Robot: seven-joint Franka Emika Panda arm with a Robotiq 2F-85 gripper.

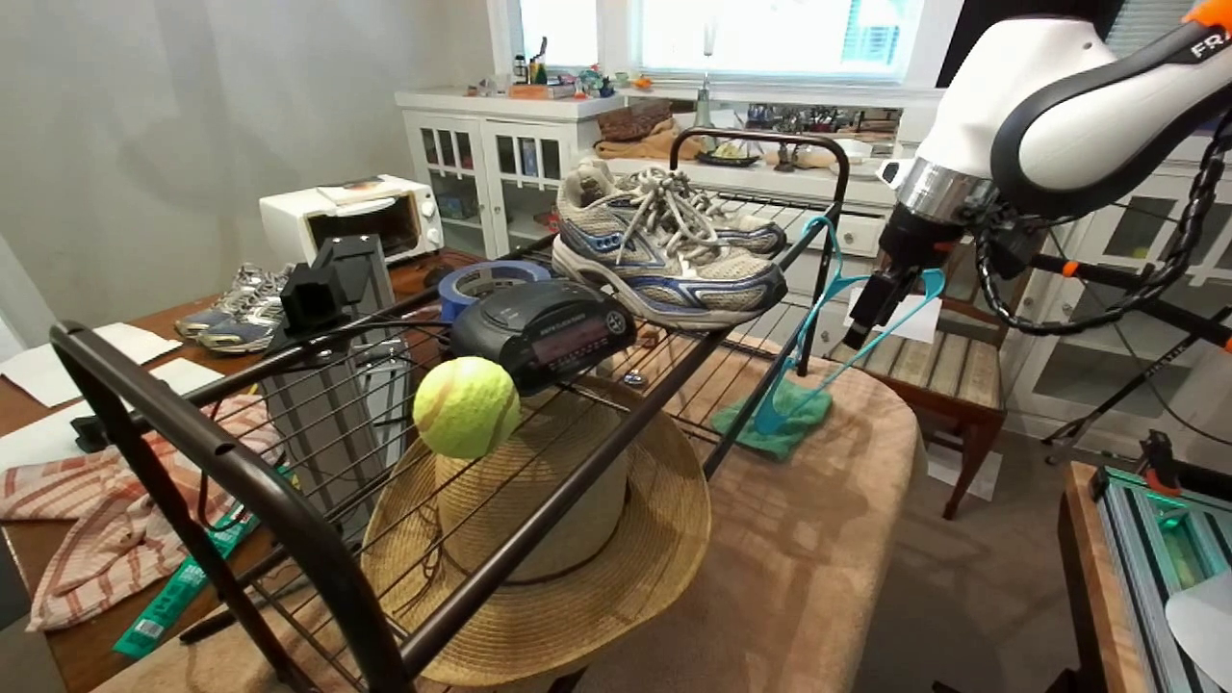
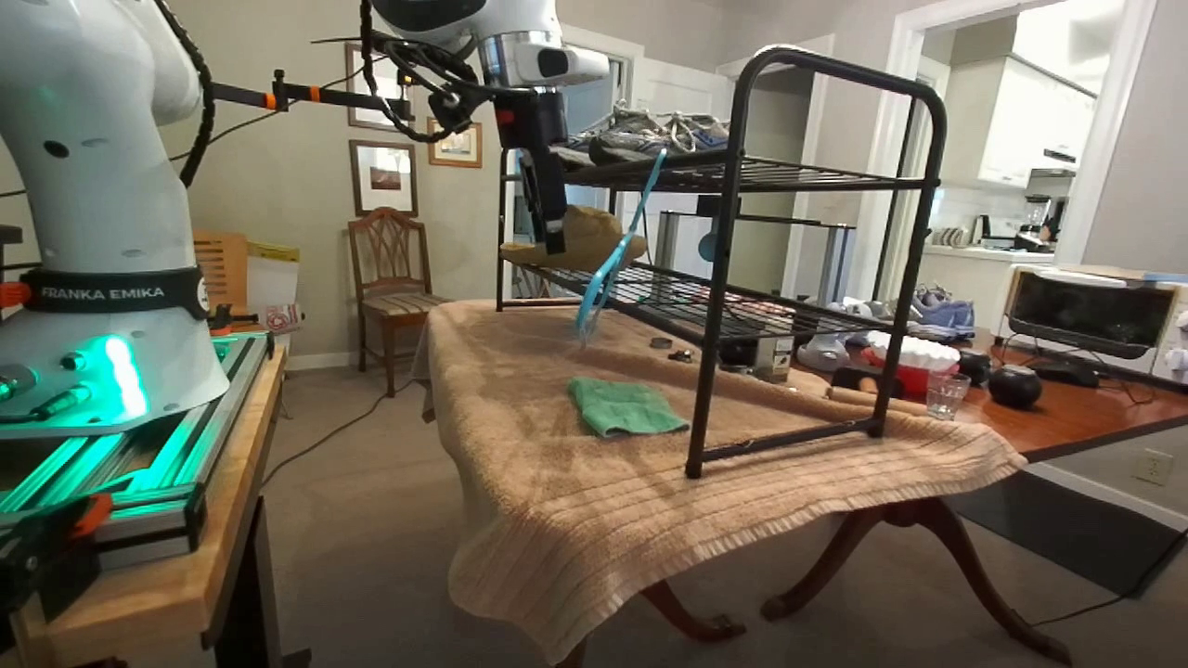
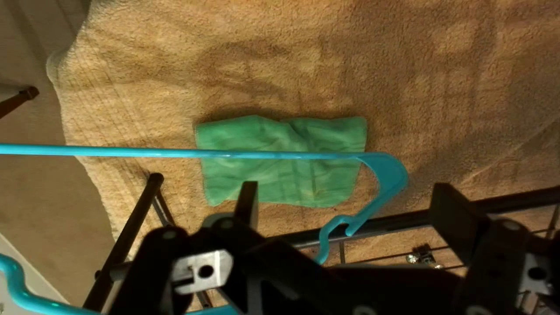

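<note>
A turquoise hanger [image 1: 771, 414] hangs from the side rail of the black wire rack [image 2: 729, 278], its lower part sticking out past the rack. In exterior view 1, my gripper [image 1: 860, 331] points down beside the hanger's outer arm. The wrist view shows the gripper open, its two fingers [image 3: 246, 204] wide apart. One notched end of the hanger [image 3: 391, 178] appears between and beyond them; whether it lies at fingertip depth I cannot tell. A folded green cloth [image 2: 624, 407] rests on the towel-covered table below.
Grey running shoes [image 1: 681, 271], a black clock radio [image 1: 543, 329], blue tape [image 1: 491, 277] and a tennis ball [image 1: 467, 406] sit on the rack's upper shelf. A straw hat [image 1: 658, 543] is beneath. The tan towel [image 2: 523, 468] has free room toward the robot's side.
</note>
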